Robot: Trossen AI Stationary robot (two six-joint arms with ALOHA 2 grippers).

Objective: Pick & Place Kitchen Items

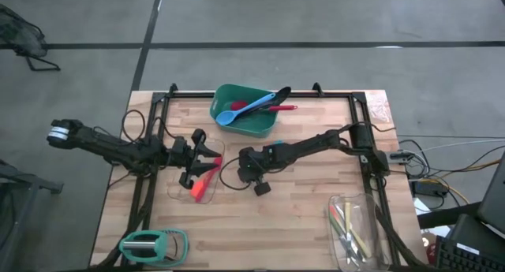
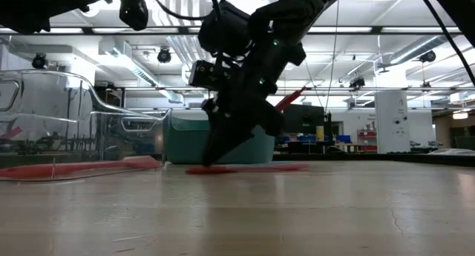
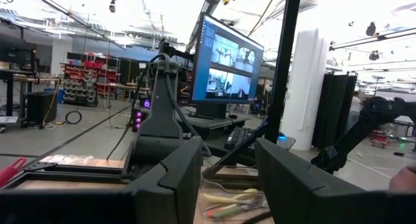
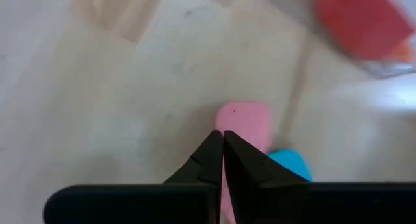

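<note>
My right gripper is shut with its tips meeting and nothing between them. Behind the tips in the blurred right wrist view lies a pink utensil (image 4: 246,120), with a bright blue piece (image 4: 292,161) beside it. Seen low, a flat red utensil (image 2: 278,167) rests on the table right at that gripper's tip. My left gripper is open and empty, over a clear tray holding a red utensil (image 1: 199,190). The teal bin (image 1: 260,132) at the back holds a blue spoon (image 1: 226,117), a black utensil and red ones.
Front right stands a clear container (image 1: 369,217) with several utensils. A teal-and-black item (image 1: 150,247) occupies the front left corner. Black frame bars (image 1: 359,162) edge the work area. The table's front middle is bare.
</note>
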